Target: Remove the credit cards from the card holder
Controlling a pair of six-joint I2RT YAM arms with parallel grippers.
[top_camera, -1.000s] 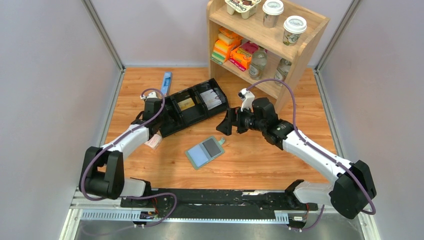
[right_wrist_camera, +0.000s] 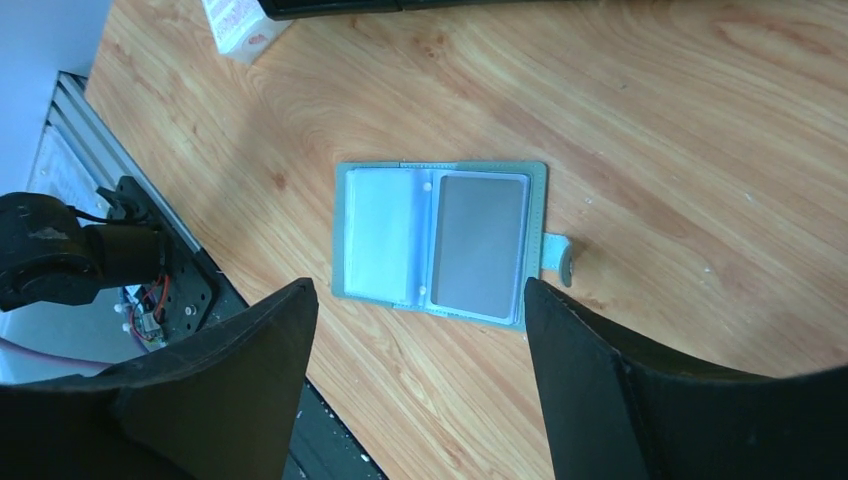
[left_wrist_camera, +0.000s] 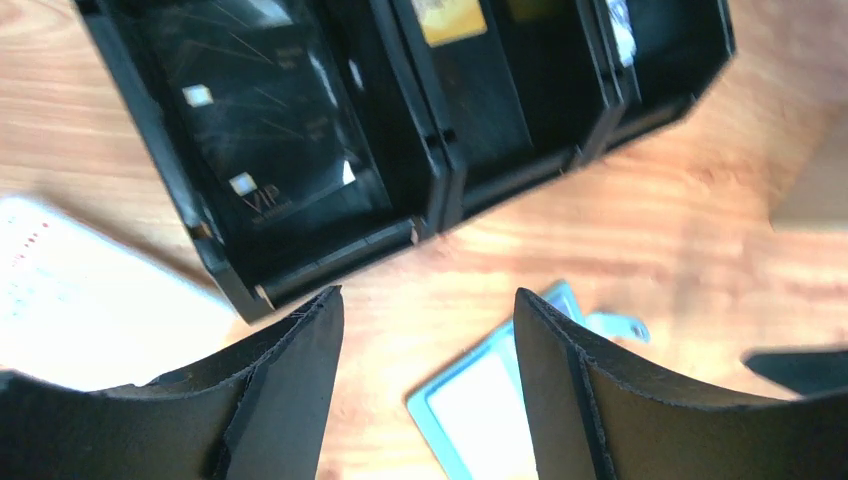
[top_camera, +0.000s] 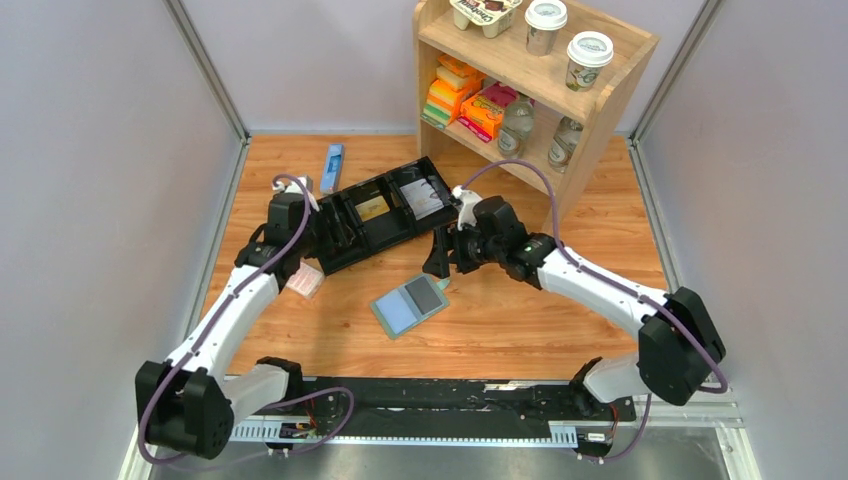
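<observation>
The card holder lies spread open on the wooden table, grey-green with clear plastic sleeves. Seen from the right wrist, its right sleeve looks grey and its left sleeve pale; a small strap sticks out at the side. My right gripper hovers over the holder, fingers apart, touching nothing. Above the near left end of the black organizer tray, my left gripper stands open and empty. A yellow card lies in one tray compartment, and a white packet fills another.
A white box sits below the tray's left end, and a blue box behind it. The wooden shelf with cups, bottles and packets stands at the back right. Table around the holder is bare.
My right gripper has shifted left, closer to the tray's right end. The left arm has drawn slightly to the left. The card holder and tray have stayed put.
</observation>
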